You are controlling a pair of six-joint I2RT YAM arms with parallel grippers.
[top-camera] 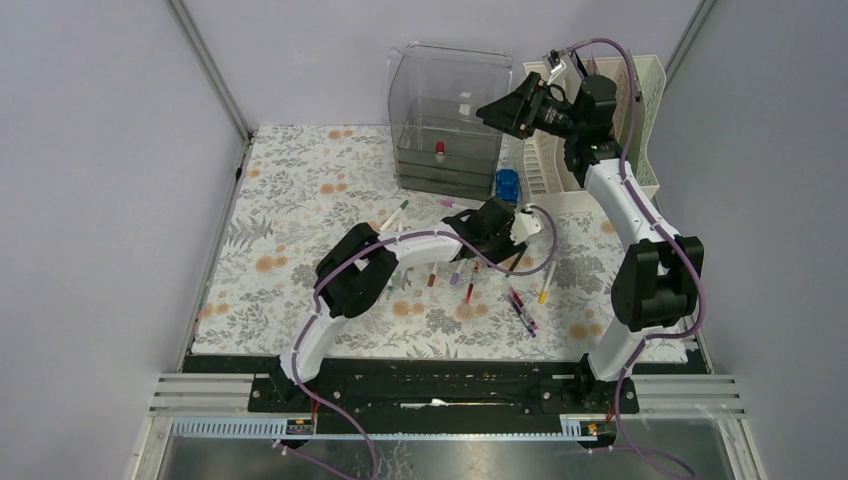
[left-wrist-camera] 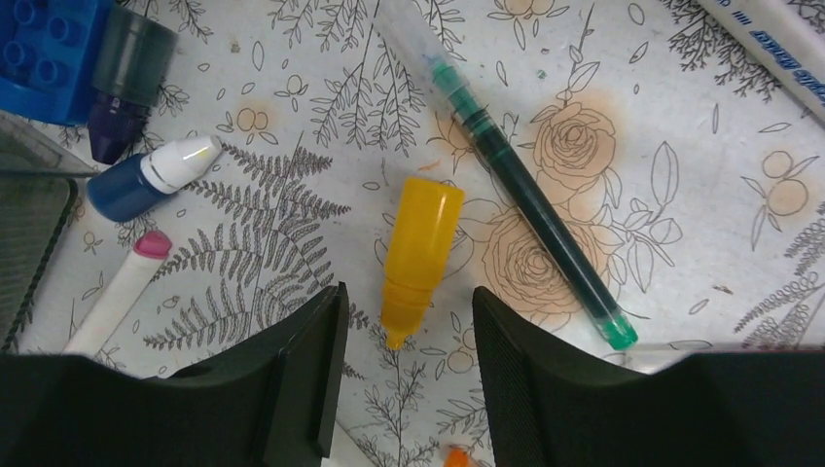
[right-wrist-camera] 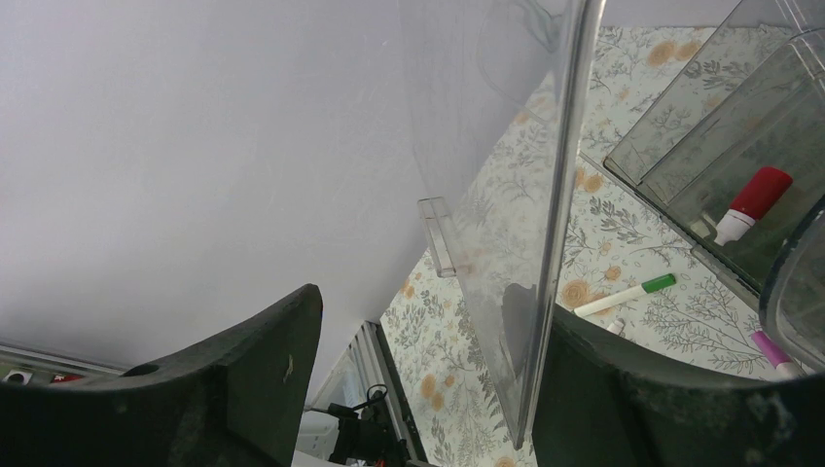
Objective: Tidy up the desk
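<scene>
My left gripper is open over a yellow bottle point(left-wrist-camera: 421, 233), its fingertips either side of the nozzle end, nothing held. A green marker point(left-wrist-camera: 530, 204) lies right of it, a blue bottle point(left-wrist-camera: 136, 190) and blue brick point(left-wrist-camera: 49, 53) to the left. My right gripper point(top-camera: 505, 115) is raised at the clear organizer point(top-camera: 440, 170); in the right wrist view it is open, the organizer's clear wall beside its right finger. A red bottle point(right-wrist-camera: 754, 204) with a white tip lies inside the organizer.
A cream rack point(top-camera: 545, 200) stands at the back right under the right arm. Loose markers lie over the middle of the floral desk point(top-camera: 270, 200); its left side is clear.
</scene>
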